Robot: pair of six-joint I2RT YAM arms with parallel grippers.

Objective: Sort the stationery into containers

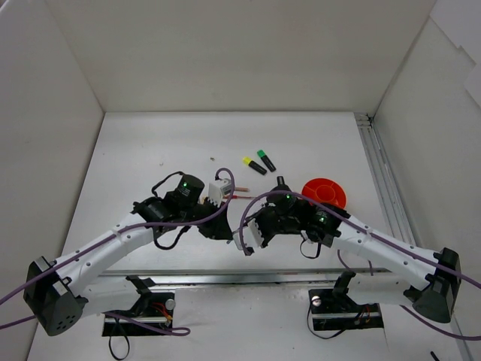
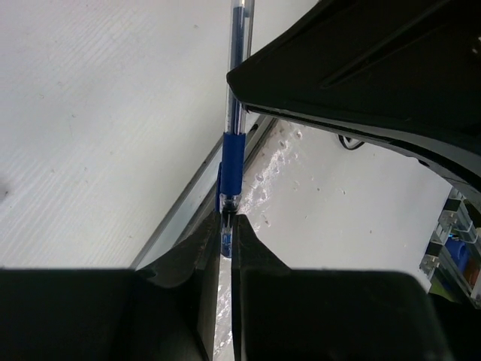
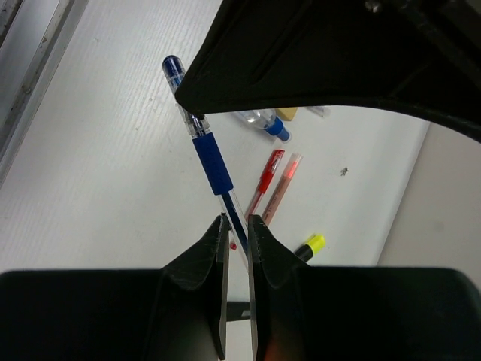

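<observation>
My two grippers meet over the front middle of the board. A blue gel pen (image 2: 232, 162) (image 3: 213, 162) runs between them, with my left gripper shut on it and my right gripper shut on it too. Behind them lie a red pen (image 3: 268, 169), a salmon pen (image 3: 282, 188), a yellow highlighter (image 1: 255, 165) and a green highlighter (image 1: 267, 160). A clear item with a blue end (image 3: 276, 128) lies near a yellow block (image 3: 286, 113). A red round container (image 1: 324, 189) stands at the right.
The white board (image 1: 150, 143) is clear at the back left. A metal rail (image 1: 385, 184) runs along its right edge and another along the front. Walls enclose the back and sides.
</observation>
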